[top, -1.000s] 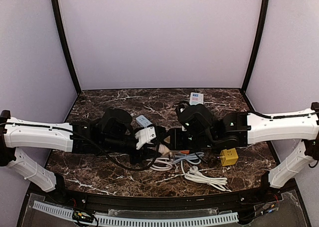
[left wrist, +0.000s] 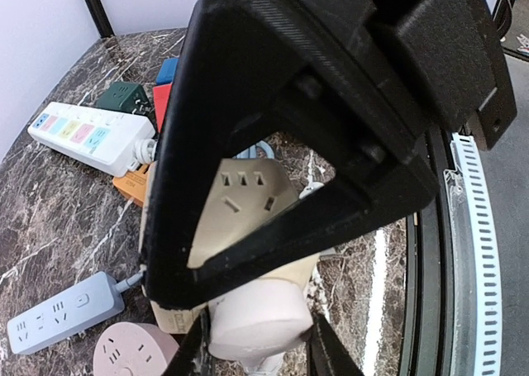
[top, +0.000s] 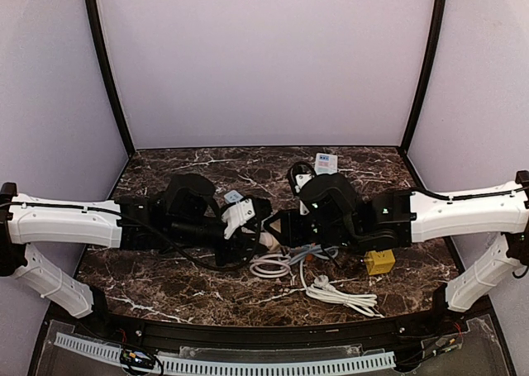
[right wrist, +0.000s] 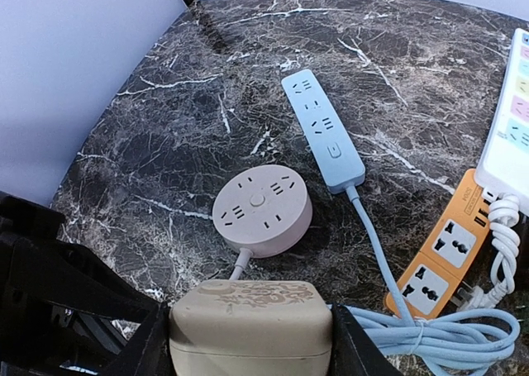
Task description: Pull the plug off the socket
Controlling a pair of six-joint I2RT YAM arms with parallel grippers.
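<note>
A pale pinkish-white plug (left wrist: 260, 320) sits between the fingers of my left gripper, which is shut on it. Just behind the plug in the left wrist view is the beige socket (left wrist: 240, 190), with slots on its face. The black fingers of my right gripper clasp that socket (right wrist: 252, 320) from both sides. In the top view the two grippers face each other above the middle of the table, and the plug (top: 269, 240) shows between them. The plug overlaps the socket's lower edge, so whether its pins are still inside cannot be seen.
On the marble table lie a round pink socket (right wrist: 263, 211), a pale blue strip (right wrist: 324, 132), an orange strip (right wrist: 440, 245) and a white strip (right wrist: 506, 132). A yellow cube (top: 379, 262) and coiled white cable (top: 339, 297) lie at the right. The table's left part is clear.
The right gripper has moved only slightly.
</note>
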